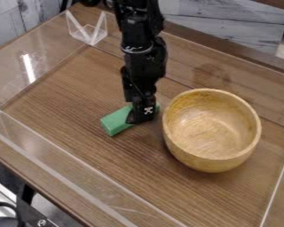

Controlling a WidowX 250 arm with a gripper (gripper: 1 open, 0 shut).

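The black robot arm hangs down from the top centre of the camera view, with its gripper (139, 113) low over a green block (116, 122) on the wooden table. The gripper is open, its dark fingers around the block's upper right part; whether they touch it cannot be told. That end of the block is partly hidden by the gripper.
A large tan bowl (211, 124) stands just right of the block and gripper. A clear plastic object (88, 27) is at the back left. The left and front of the wooden table (74, 177) are mostly bare.
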